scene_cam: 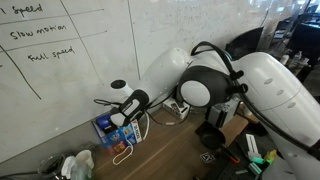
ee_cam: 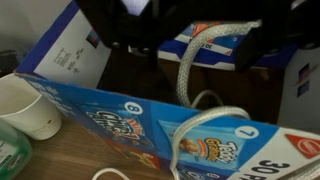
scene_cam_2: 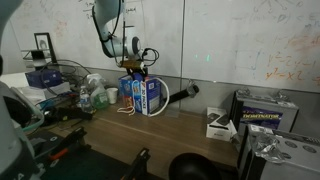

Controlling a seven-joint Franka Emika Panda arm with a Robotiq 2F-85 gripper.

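Note:
A blue snack box point(ee_cam: 120, 115) with an open top fills much of the wrist view, cookie pictures on its front panel. White rope point(ee_cam: 205, 112) loops up from inside and hangs over that panel. Over the opening is my gripper, its dark fingers point(ee_cam: 143, 42) apart. The rope's upper loop passes between them and runs close to the right one; I cannot tell whether it touches. In exterior view 2, the gripper point(scene_cam_2: 133, 66) points down just above the box point(scene_cam_2: 150, 95), and the rope point(scene_cam_2: 163, 103) curves along the box's right side.
White cups point(ee_cam: 30, 108) and a green-capped bottle point(ee_cam: 12, 150) stand left of the box. A whiteboard point(scene_cam: 130, 30) rises close behind. To the right are a white box point(scene_cam_2: 220, 124), a black pan point(scene_cam_2: 195, 166) and a battery carton point(scene_cam_2: 265, 110). Bare wood lies in front.

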